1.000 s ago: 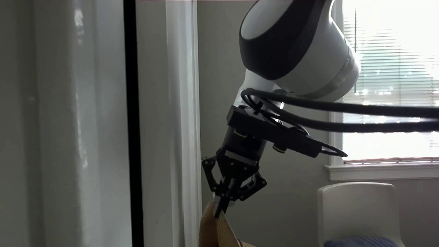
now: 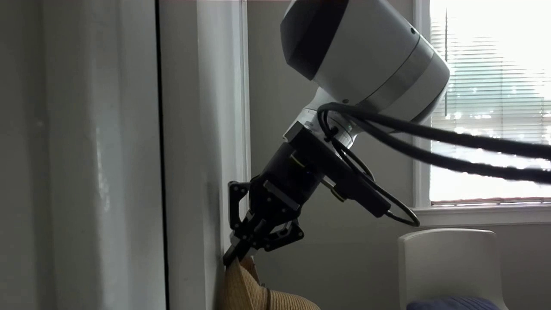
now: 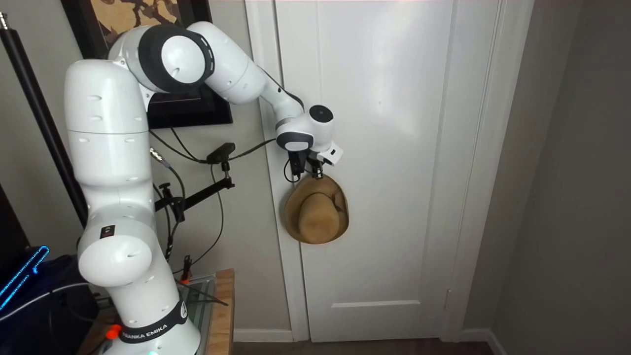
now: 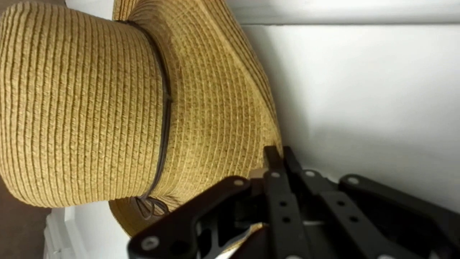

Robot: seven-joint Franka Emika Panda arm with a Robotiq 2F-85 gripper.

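Observation:
A tan woven hat [image 3: 318, 216] with a dark cord round its crown hangs by its brim against the white door. My gripper is shut on the edge of that brim, its dark fingertips pinching the thin straw. In the first exterior view the gripper [image 2: 230, 261] tilts down toward the door, fingertips close to its surface, and only the upper part of the hat [image 2: 248, 289] shows. The crown faces away from the door. Whether anything on the door lies behind the brim is hidden.
The white door [image 3: 390, 177] stands behind the hat, with bare panel to the right. A camera on a black bracket [image 3: 204, 192] juts out left of the hat. A white chair [image 2: 449, 263] stands below the window.
My gripper has moved toward the door and tilted more, bringing the hat with it. The dark gap along the door's edge looks narrower now.

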